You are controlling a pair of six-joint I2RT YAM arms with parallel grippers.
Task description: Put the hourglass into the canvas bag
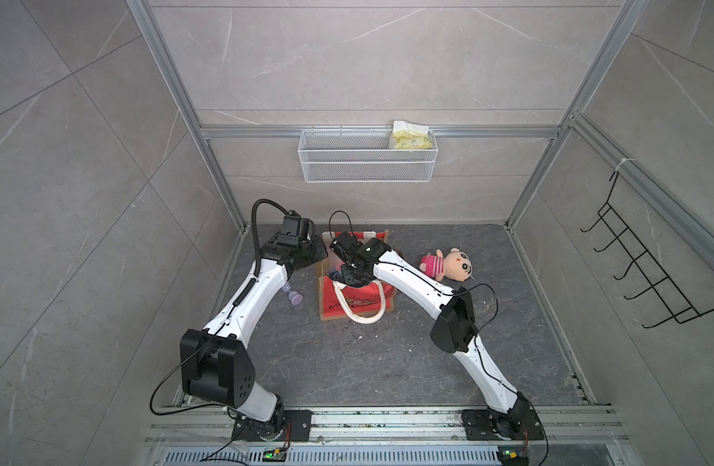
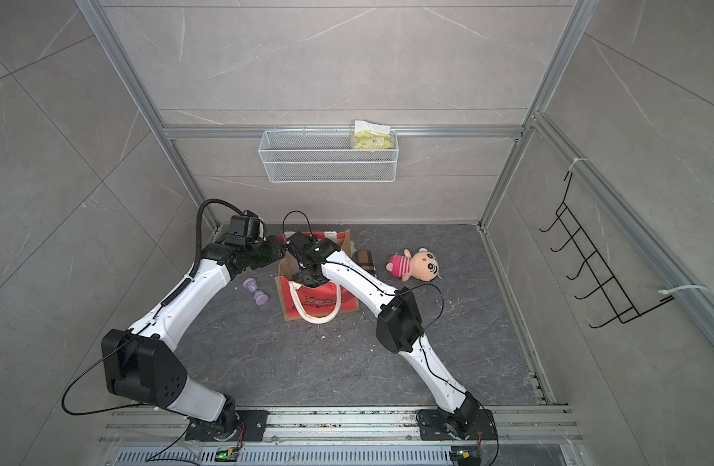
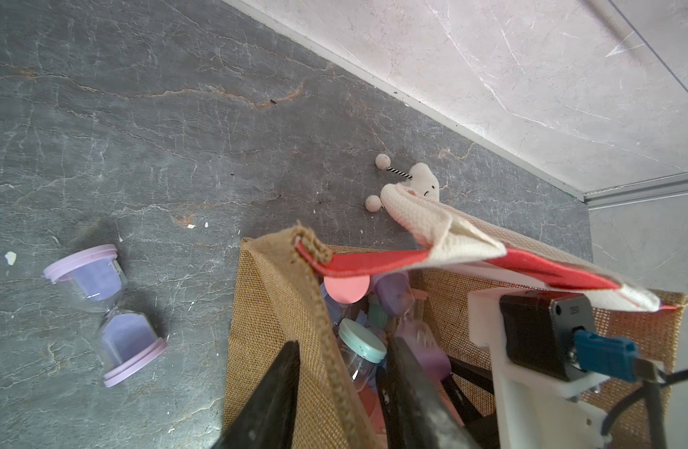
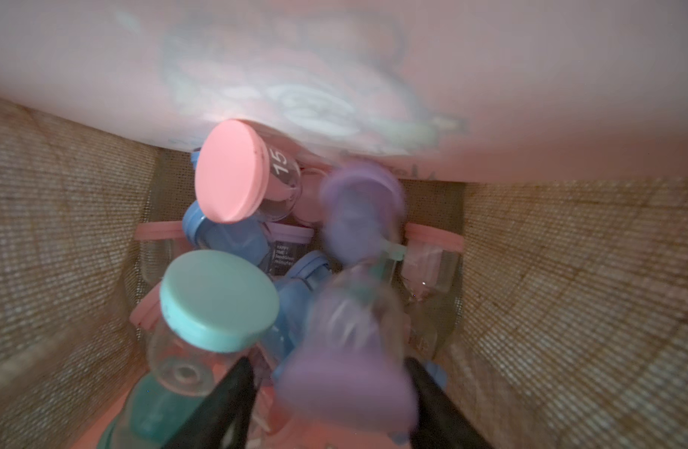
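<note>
The canvas bag (image 2: 318, 299), red-fronted with burlap sides and white handles, stands open-topped on the floor. My left gripper is shut on its left rim (image 3: 325, 329), the burlap running between the fingers. Inside the bag, my right gripper has its fingers spread apart. A blurred purple-capped hourglass (image 4: 347, 385) appears in the gap between them, with no clear contact on either side. Several pink, blue and mint hourglasses (image 4: 220, 299) lie in the bag. Another lilac hourglass (image 3: 127, 340) rests on the floor left of the bag.
A striped doll (image 1: 450, 265) lies right of the bag, and a brown object (image 2: 364, 260) sits close by its right side. Behind the bag is a small white toy (image 3: 422, 182). A mesh basket (image 1: 368, 167) hangs on the back wall. The front floor is clear.
</note>
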